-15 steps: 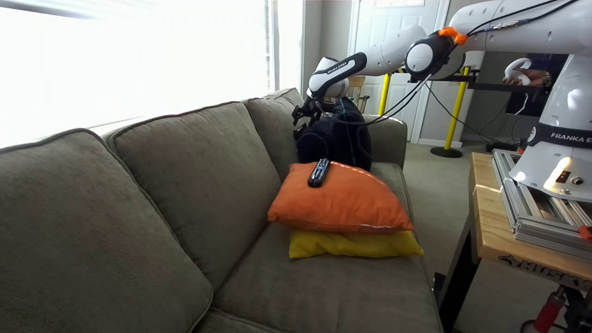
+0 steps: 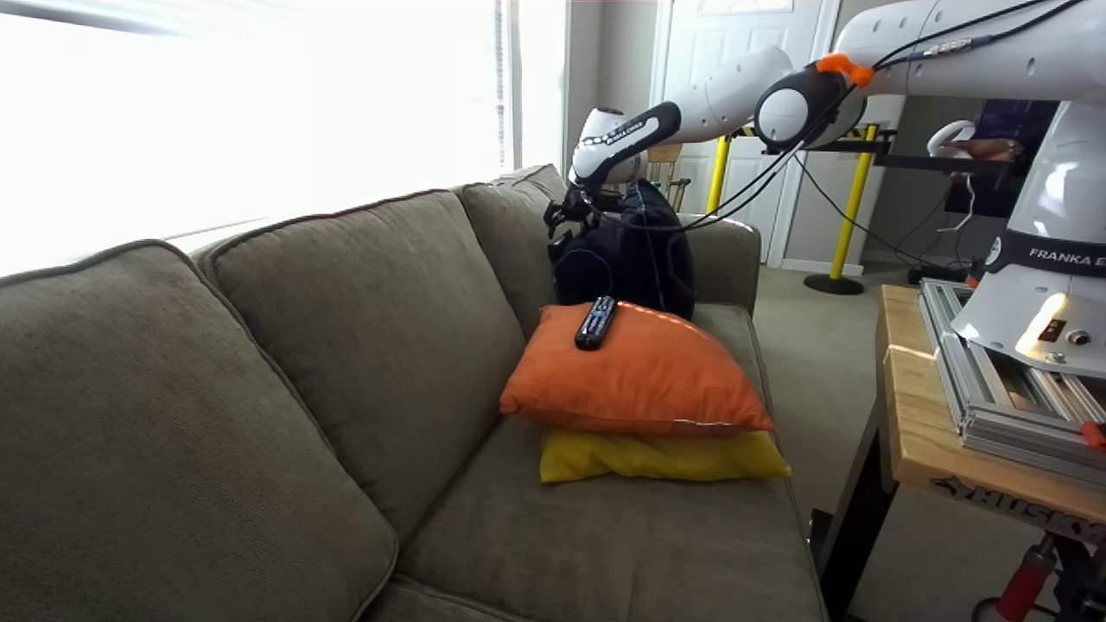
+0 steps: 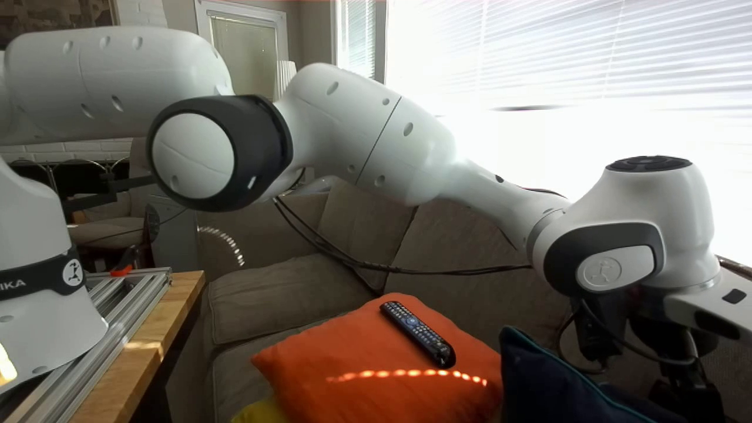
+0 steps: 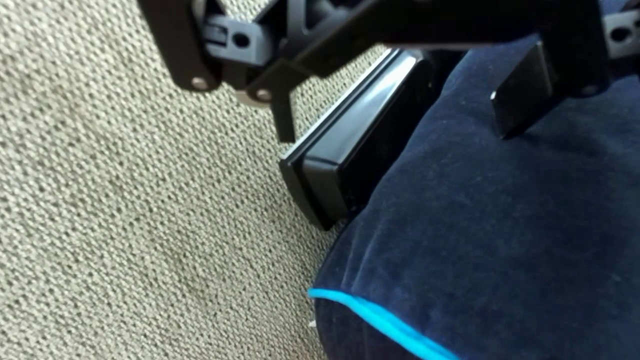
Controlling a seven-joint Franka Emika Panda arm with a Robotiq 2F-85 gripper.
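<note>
In the wrist view a glossy black object (image 4: pixel 366 114), slim and box-like with a flat end, stands between the beige sofa fabric (image 4: pixel 150 210) and a navy cushion (image 4: pixel 492 228) with bright blue piping. It looks like a remote, but its face is hidden. My gripper is open above it, one finger on the sofa side and the other over the cushion. Nothing is clamped between them. Another black remote (image 2: pixel 595 323) lies on the orange pillow (image 2: pixel 653 373), well apart from the gripper.
Beneath the orange pillow is a yellow pillow (image 2: pixel 664 456). The sofa's backrest (image 2: pixel 352 311) runs close beside the gripper. Bare seat (image 2: pixel 612 549) lies in front of the pillows. A wooden workbench (image 2: pixel 995 477) carries the arm's base.
The arm's wrist and gripper have shifted very slightly toward the backrest in exterior view 1. Pillows and the remote on the orange one have stayed put.
</note>
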